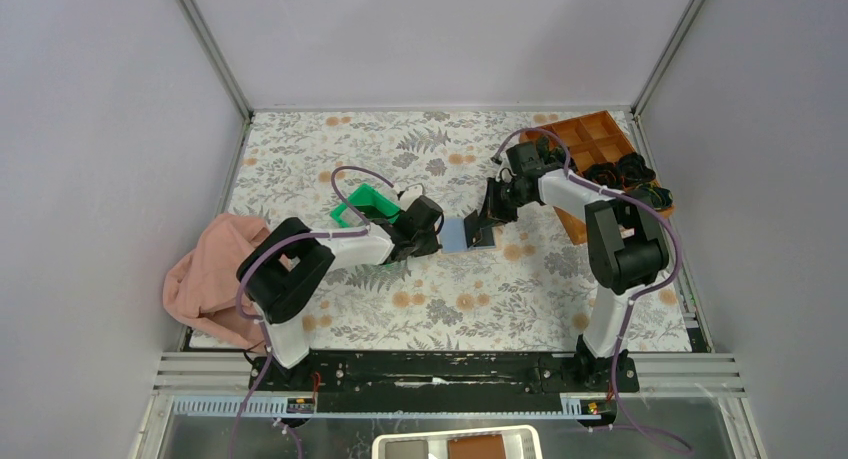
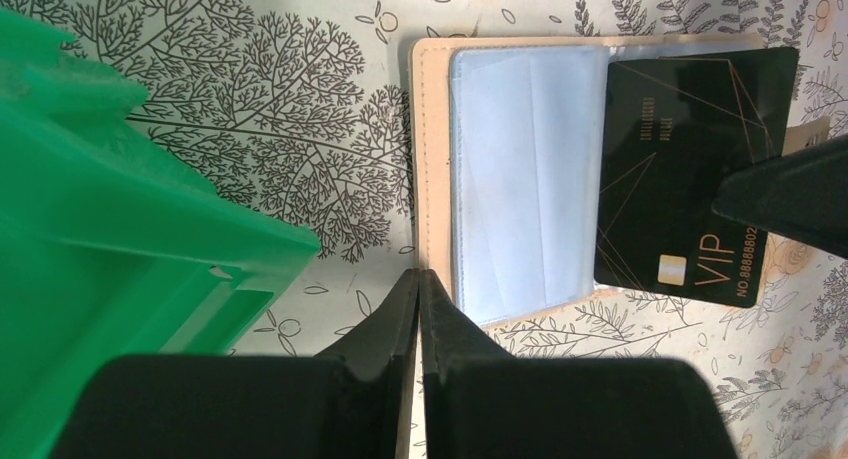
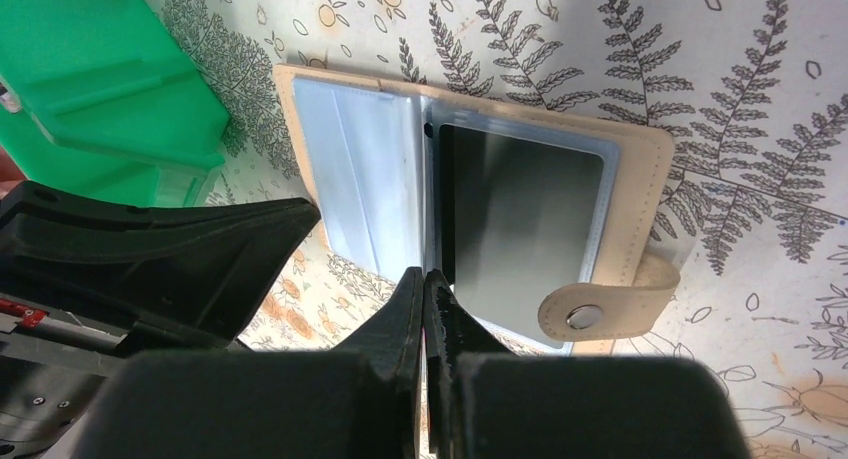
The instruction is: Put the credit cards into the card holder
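A beige card holder (image 2: 433,159) with clear bluish sleeves lies open on the table. A black VIP card (image 2: 650,169) stands tilted up along its middle in the left wrist view. My right gripper is shut on this card near its upper part; one of its fingers (image 2: 790,199) covers some of the card's face. From the right wrist, the card is nearly edge-on. Under the right-hand sleeve shows a dark grey panel (image 3: 530,209). At the holder's left edge, my left gripper is shut with nothing visible between its fingers.
A green container (image 2: 120,229) stands close to the left gripper. Orange wooden compartments (image 1: 600,134) sit at the right back, a pink cloth (image 1: 212,269) at the left. The table in front of the holder is clear.
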